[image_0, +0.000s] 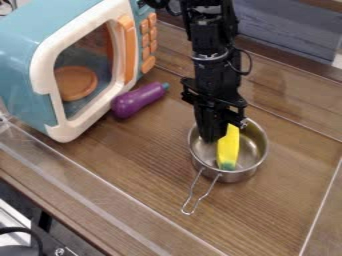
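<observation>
My black gripper (214, 125) reaches down into a steel pot (251, 158) with a long wire handle. A yellow toy (227, 150) with a green end stands tilted in the pot, just beside and below my fingertips. The dark fingers overlap its upper end, so I cannot tell whether they touch it or how far they are apart.
A blue-and-white toy microwave (54, 90) with orange buttons stands at the left. A purple eggplant (139, 99) lies beside it. The wooden table (134, 180) is clear at the front and right, with a wall behind.
</observation>
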